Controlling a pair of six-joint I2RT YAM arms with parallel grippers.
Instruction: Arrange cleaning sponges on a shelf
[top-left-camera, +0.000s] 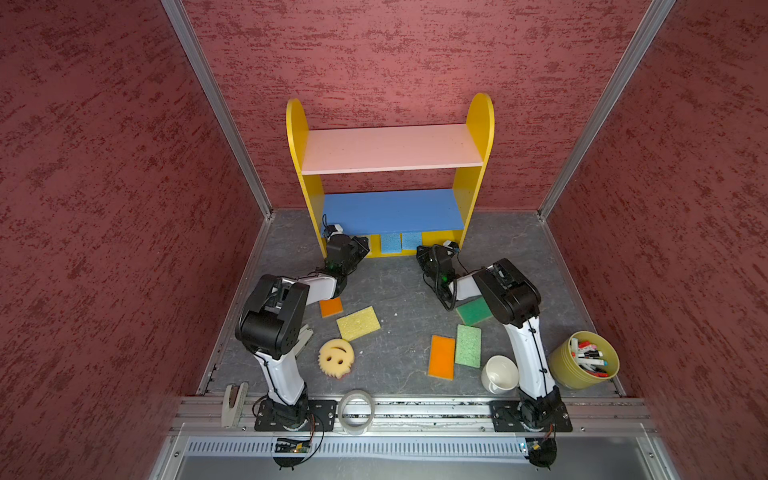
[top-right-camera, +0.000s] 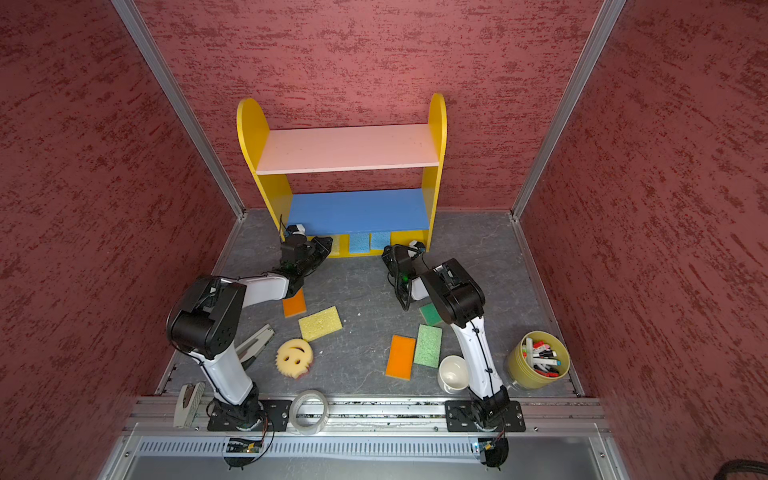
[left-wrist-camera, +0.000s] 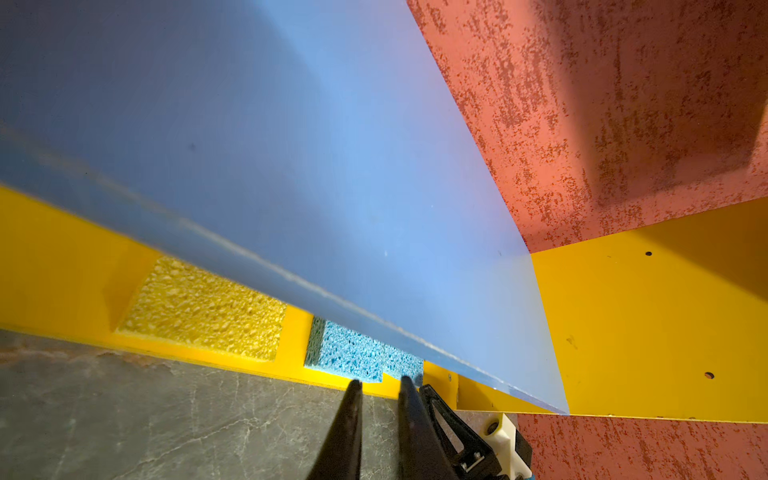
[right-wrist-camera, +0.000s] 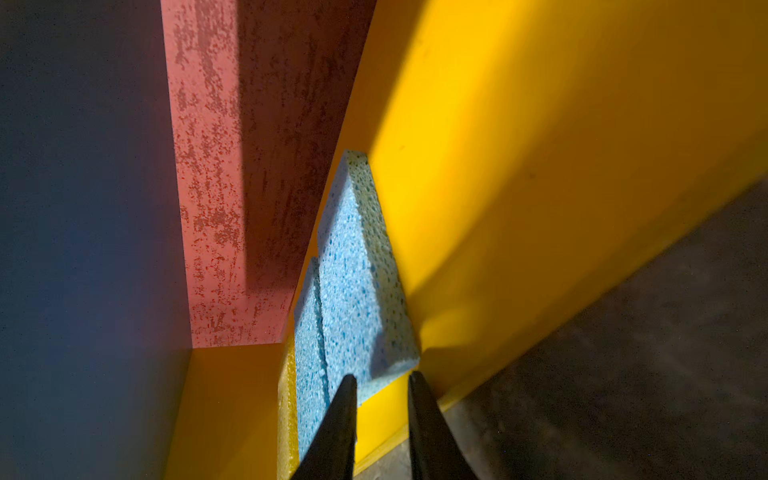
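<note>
On the yellow bottom level, under the blue shelf, stand two blue sponges side by side, with a yellow sponge to their left. My left gripper is at the shelf's front left; its fingertips are close together, and what lies between them I cannot tell. My right gripper is part open just in front of the blue sponges, nothing visible between its fingers. On the floor lie yellow, orange, light green and dark green sponges, and another orange one beside the left arm.
A smiley sponge, tape roll, white mug and yellow bucket of markers are toward the front. The pink top shelf is empty. The floor between the arms has several sponges and a white mug on it.
</note>
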